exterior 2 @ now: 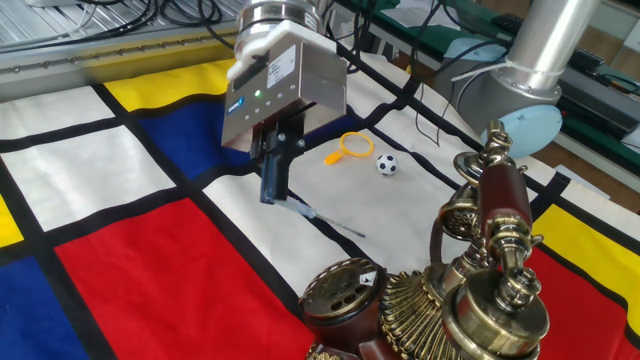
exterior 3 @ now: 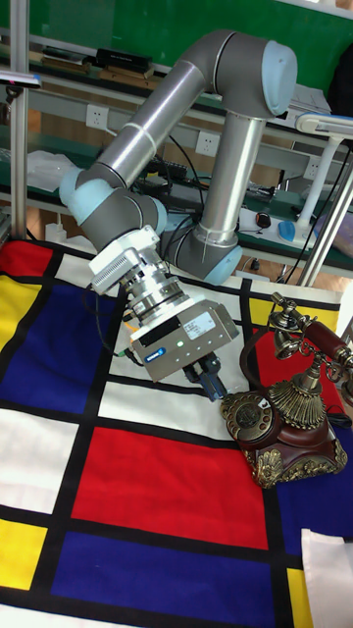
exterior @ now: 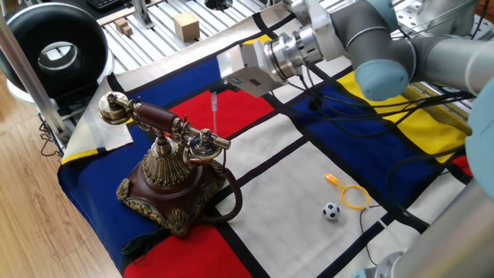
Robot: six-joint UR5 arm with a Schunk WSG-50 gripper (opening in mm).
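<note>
In exterior view 2 my gripper [exterior 2: 272, 190] is shut on a thin, pale, rod-like tool [exterior 2: 322, 217], which slants down to the right from the fingertips. The same tool [exterior: 215, 116] hangs nearly upright in exterior view 1, just beyond the phone's handset. An antique-style telephone [exterior: 166, 166], dark red-brown with brass ornament, stands on the patterned cloth; its rotary dial [exterior 3: 248, 417] faces the gripper side in exterior view 3. There, the dark fingers [exterior 3: 206, 379] are just left of the dial, and the tool cannot be made out.
A small football [exterior: 330, 211] and a yellow-orange magnifier-like ring [exterior: 355, 196] lie on the cloth, with open cloth around them. A wooden block [exterior: 186, 27] sits on the slatted surface behind. Black cables [exterior: 370, 116] hang beneath the arm.
</note>
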